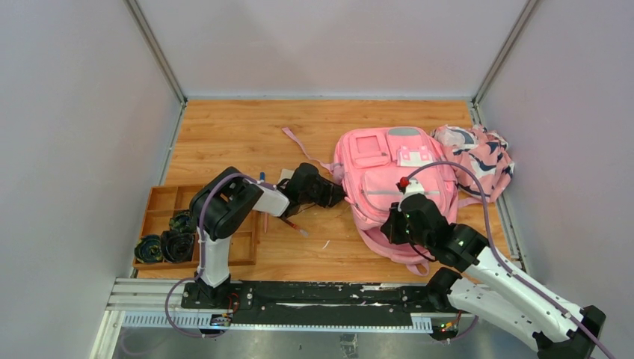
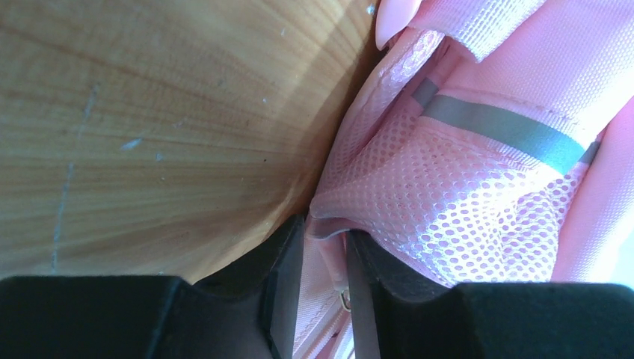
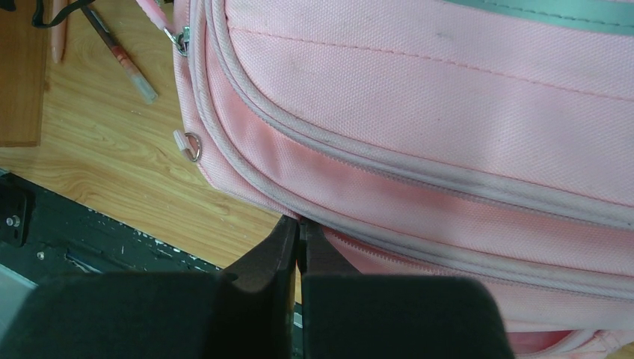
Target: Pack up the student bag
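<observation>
A pink backpack (image 1: pixel 377 183) lies flat on the wooden table. At its left side is my left gripper (image 1: pixel 345 194). Pink mesh of the side pocket (image 2: pixel 471 202) fills much of the left wrist view. The left gripper is part open there, and a fold of pocket fabric shows in the gap near its tips; no firm hold is visible. My right gripper is shut with its tips against the zipped lower seam of the backpack (image 3: pixel 419 112). Whether thin fabric is caught between those tips is hidden.
At the left stands a wooden compartment tray (image 1: pixel 161 200) holding dark round items. Several pens lie around the left forearm, including a brush-like one (image 3: pixel 123 60). A patterned pink bag (image 1: pixel 478 161) rests right of the backpack. The back left of the table is clear.
</observation>
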